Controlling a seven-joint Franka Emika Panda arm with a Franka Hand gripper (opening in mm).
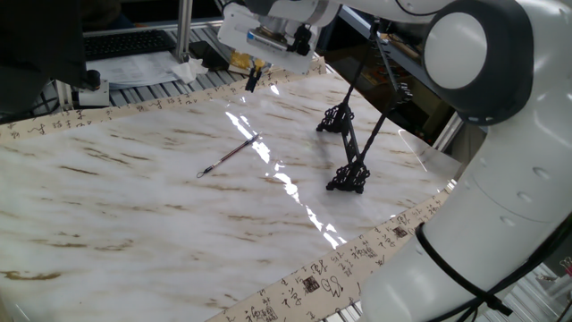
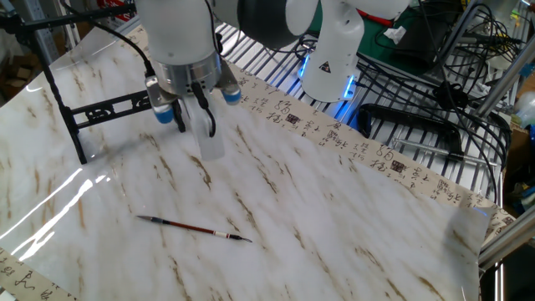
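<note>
A thin brush (image 1: 229, 156) with a dark reddish-brown handle lies on the marbled table sheet (image 1: 116, 206), clear of the gripper. In exterior view 2 the same brush (image 2: 194, 227) lies slantwise in the front part of the sheet. Above the sheet, near its far edge in exterior view 1, hangs my gripper (image 1: 252, 86), its dark fingertips pointing down. The gap between the fingers cannot be made out. A black stand (image 1: 351, 148) with ornate feet is upright on the sheet, to the right of the gripper; part of it (image 2: 109, 109) shows behind the hand in exterior view 2.
Patterned strips with dark lettering (image 1: 308, 284) border the sheet. Beyond the far edge are a keyboard (image 1: 130, 43) and papers (image 1: 138, 70). A black tray-like object (image 2: 410, 130) rests on the slatted surface beside the robot's base. Much of the sheet around the brush is bare.
</note>
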